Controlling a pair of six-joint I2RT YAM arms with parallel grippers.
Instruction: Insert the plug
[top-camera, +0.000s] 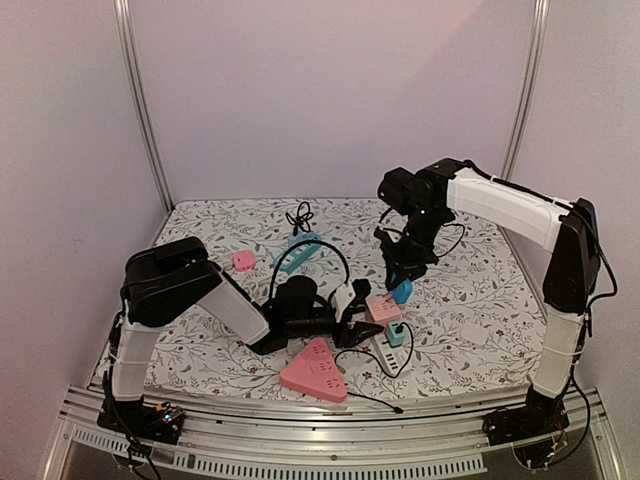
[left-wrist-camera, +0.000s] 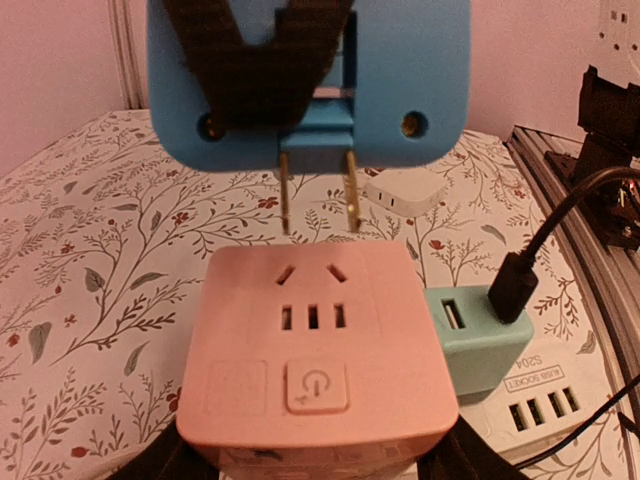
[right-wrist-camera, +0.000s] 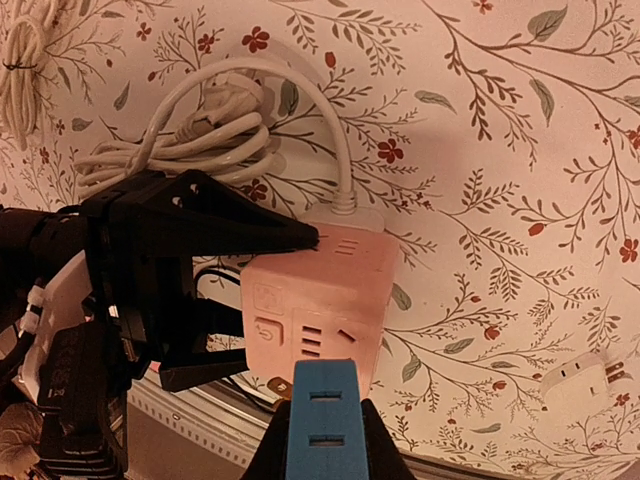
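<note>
My left gripper (top-camera: 356, 316) is shut on the pink socket cube (top-camera: 382, 307) (left-wrist-camera: 313, 360), its socket face up, as the left wrist view shows. My right gripper is shut on a blue plug (top-camera: 401, 290) (right-wrist-camera: 325, 390). In the left wrist view the blue plug (left-wrist-camera: 400, 90) hangs just above the cube, two metal pins pointing down, apart from the socket holes and toward the cube's far edge.
A white power strip (top-camera: 393, 360) with a mint adapter (top-camera: 395, 333) lies beside the cube. A pink triangular strip (top-camera: 313, 376), a blue strip (top-camera: 298, 254), a small pink block (top-camera: 243, 260) and cables occupy the table. The right part is mostly clear.
</note>
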